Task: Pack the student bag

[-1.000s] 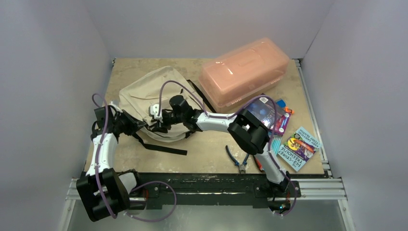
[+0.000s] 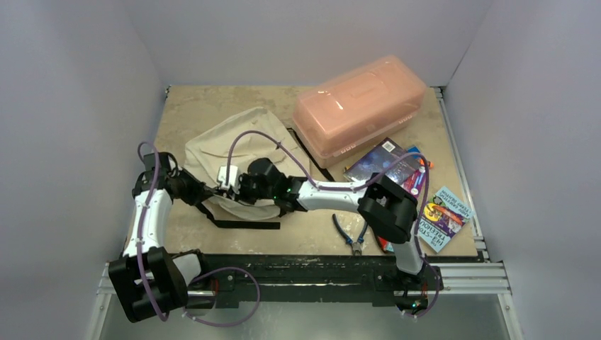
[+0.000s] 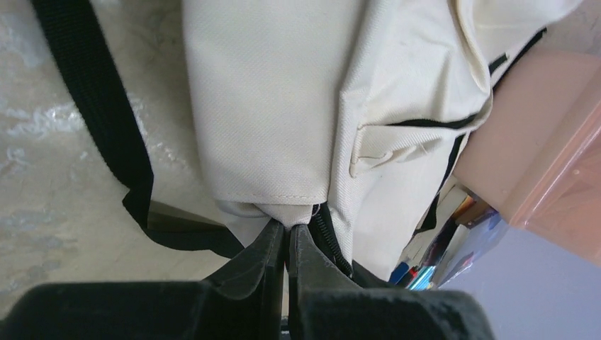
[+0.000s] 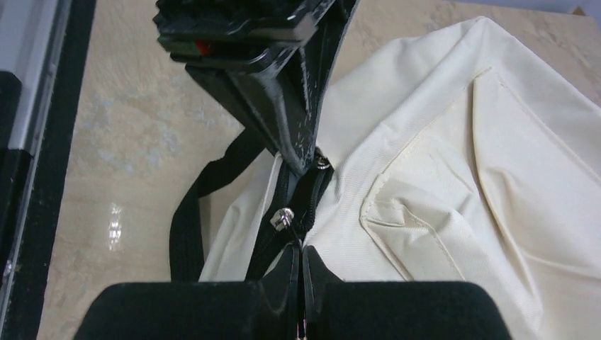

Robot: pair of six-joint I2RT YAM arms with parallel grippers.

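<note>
The cream canvas bag lies flat on the left half of the table. Pinching its fabric at the zipper's end is my left gripper, shut on the bag's edge. My right gripper is shut on the black zipper pull, just below the metal slider. In the right wrist view, the left gripper's fingertips press into the bag a short way up the zipper. A black strap trails from the bag's near side.
A large pink translucent box stands at the back right, close to the bag. To the right lie a dark book, a colourful booklet, pens and blue-handled pliers. The front middle is clear.
The bag has shifted slightly to the right.
</note>
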